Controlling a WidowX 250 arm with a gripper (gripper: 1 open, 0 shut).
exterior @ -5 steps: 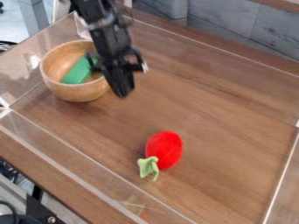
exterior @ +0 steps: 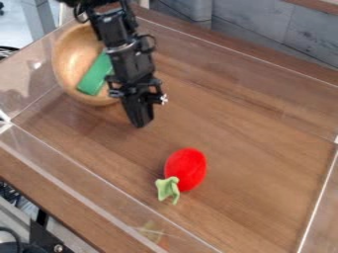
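Note:
My black gripper (exterior: 138, 117) hangs low over the wooden table, just to the right of a light wooden bowl (exterior: 71, 61), with its arm reaching in from the top. The gripper looks shut, and nothing shows between its fingers. A green block (exterior: 94, 75) lies inside the bowl, partly behind the arm. A red vegetable (exterior: 187, 170) with a pale green top lies on the table toward the lower middle, apart from the gripper.
The table (exterior: 251, 128) is clear to the right and at the back. Clear low edging runs along the left and front edges, and a grey wall stands at the back right.
The gripper has come lower and slightly left and toward the front since a second ago. The bowl and green block sit slightly differently, partly hidden by the arm. The red vegetable has not moved.

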